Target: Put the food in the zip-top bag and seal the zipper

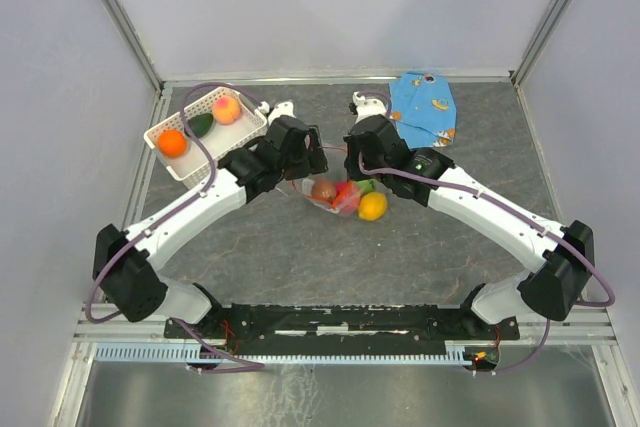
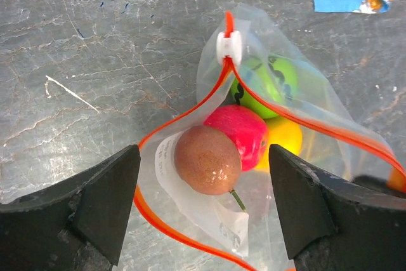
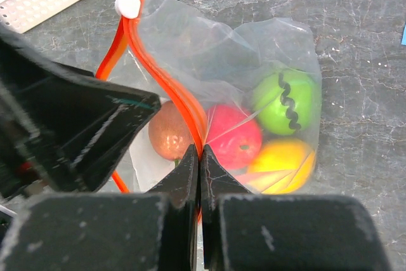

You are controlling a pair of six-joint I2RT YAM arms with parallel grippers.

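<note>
The clear zip bag (image 3: 222, 49) with orange zipper and white slider (image 2: 228, 47) lies at mid table. In it are a brown round fruit (image 2: 207, 160), red fruit (image 3: 235, 134), green fruit (image 3: 282, 99) and yellow fruit (image 3: 282, 164). My left gripper is open above the bag mouth, nothing held between its fingers. My right gripper is shut on the bag's zipper edge, which runs into its fingertips.
A white basket (image 1: 173, 167) at back left holds an orange, a dark green item and a peach. A blue printed cloth (image 1: 422, 109) lies at back right. The front table is clear.
</note>
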